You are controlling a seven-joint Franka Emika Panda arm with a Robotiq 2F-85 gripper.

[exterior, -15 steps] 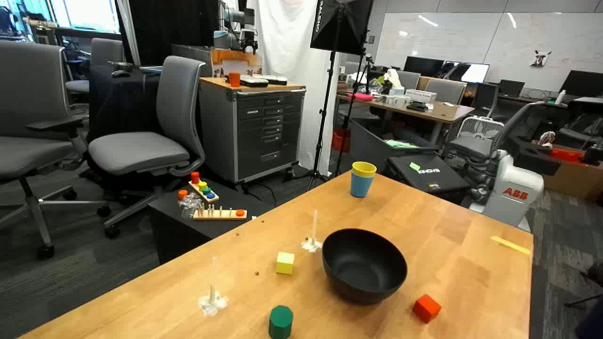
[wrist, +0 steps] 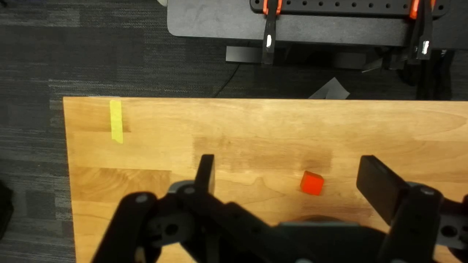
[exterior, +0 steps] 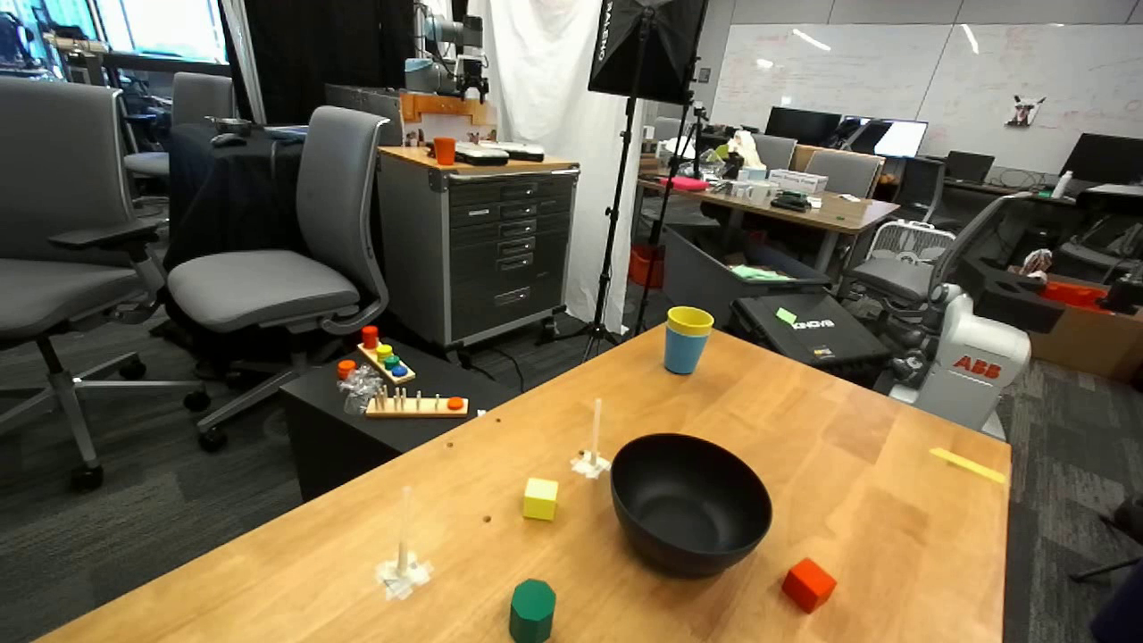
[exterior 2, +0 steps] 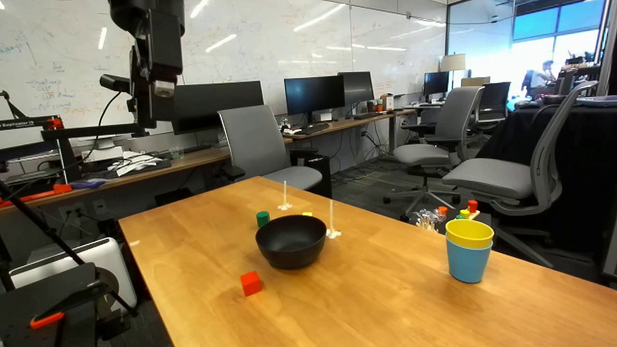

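High above the wooden table, my gripper is open, its two fingers wide apart with nothing between them. Below it in the wrist view lies a red block point(wrist: 312, 183), well down on the tabletop. A black bowl point(exterior: 691, 504) stands empty near the table's middle, and the red block is beside it. On the bowl's other side sit a yellow cube point(exterior: 541, 499) and a green block point(exterior: 532, 611). A yellow cup nested in a blue cup point(exterior 2: 469, 260) stands apart from them. In the wrist view my own fingers and mount cover most of the bowl.
Two thin upright pegs, a nearer peg point(exterior: 404, 546) and a farther peg point(exterior: 596, 434), are taped to the table near the blocks. Yellow tape point(wrist: 116, 122) marks one corner. Much of the tabletop round the red block is bare.
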